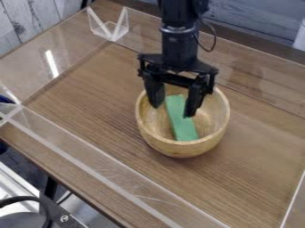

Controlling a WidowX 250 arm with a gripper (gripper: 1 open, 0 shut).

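A tan round bowl (pixel 209 136) stands on the wooden table in the middle of the view, with a green block (pixel 183 125) lying inside it. The black gripper (pixel 177 93) hangs over the back of the bowl, its two dark fingers spread to either side above the green block, apparently with nothing between them. The fingertips reach down to about the bowl's rim; whether they touch it cannot be told.
The wooden table (pixel 71 107) is clear to the left, right and front of the bowl. A clear angular object (pixel 107 24) stands at the back left. Black cables (pixel 30 214) lie at the front left edge.
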